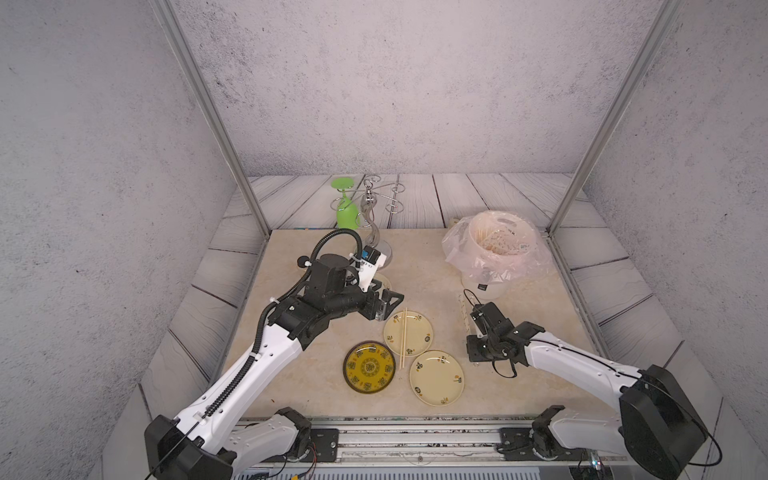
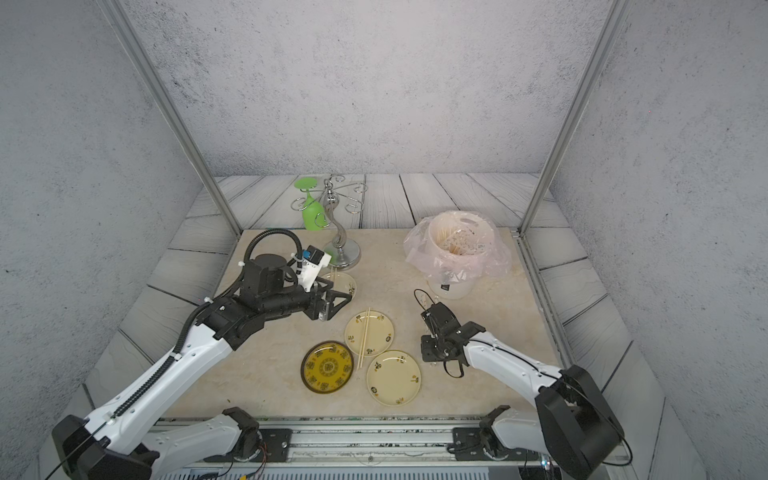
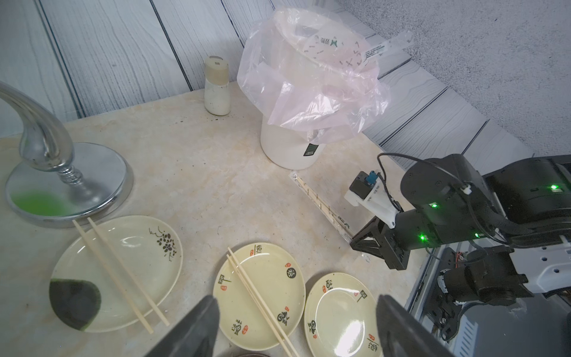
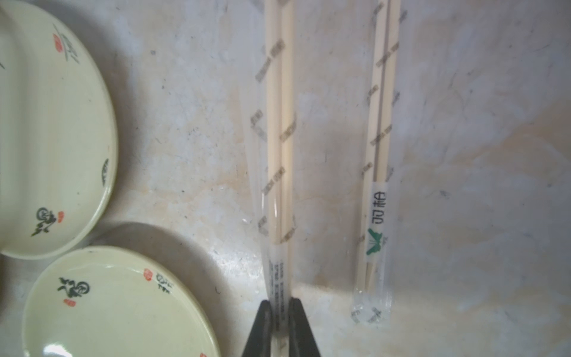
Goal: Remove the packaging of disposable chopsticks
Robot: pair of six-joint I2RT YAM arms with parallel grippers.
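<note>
A wrapped pair of chopsticks (image 4: 279, 136) in clear printed film has its near end between the two fingers of my right gripper, which is shut on it. The same package (image 3: 321, 205) slants toward the bin in the left wrist view. Another wrapped pair (image 4: 380, 119), with a green leaf mark on its label, lies on the table to its right. My left gripper (image 1: 385, 305) hangs open over the table, left of the cream plate; its fingers (image 3: 199, 327) stand wide apart with nothing between them.
Bare chopsticks lie across a cream plate (image 1: 420, 324) and a pale plate (image 3: 160, 285). An empty cream plate (image 1: 437, 377) and an amber plate (image 1: 369, 367) are in front. A bag-lined bin (image 1: 480, 285) stands back right, a metal rack (image 2: 342, 254) back left.
</note>
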